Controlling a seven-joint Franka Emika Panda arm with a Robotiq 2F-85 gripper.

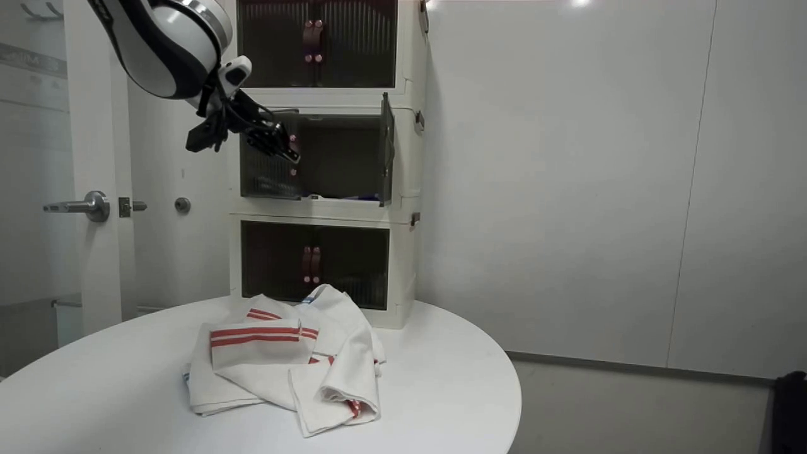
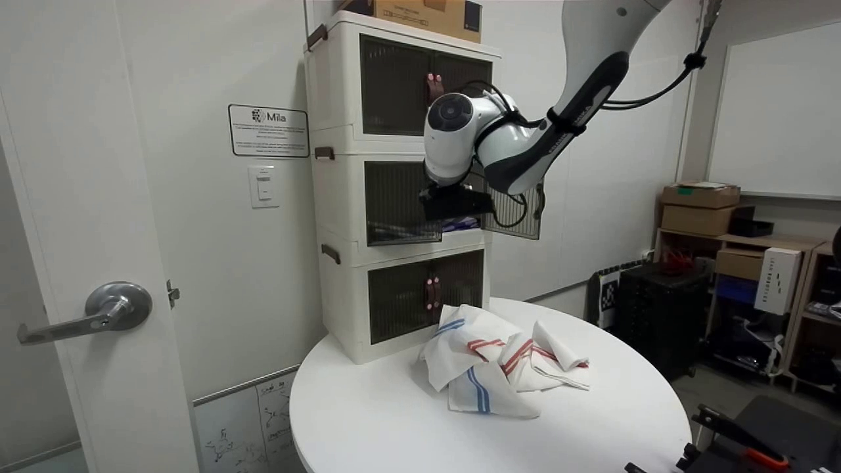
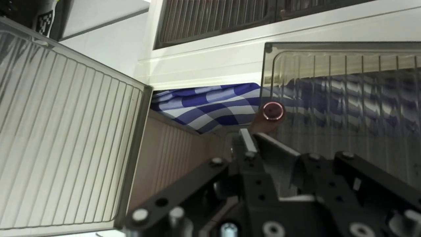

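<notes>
The middle compartment of the white cabinet (image 1: 406, 151) has its right door (image 1: 386, 151) standing wide open. Its left ribbed door (image 1: 265, 166) is slightly ajar, with a dark red handle (image 3: 265, 120) at its free edge. My gripper is shut on this handle; the fingertips lie close together around its strap. In exterior view 1 the gripper (image 1: 293, 155) is at the front of the left door. A blue-and-white checked cloth (image 3: 221, 103) lies inside the compartment, partly behind the ribbed door.
Crumpled white towels (image 1: 265, 355) with red and blue stripes lie on the round white table (image 1: 454, 386) below. The upper doors (image 1: 352, 45) and lower doors (image 1: 352, 257) are shut. A cardboard box sits on top of the cabinet.
</notes>
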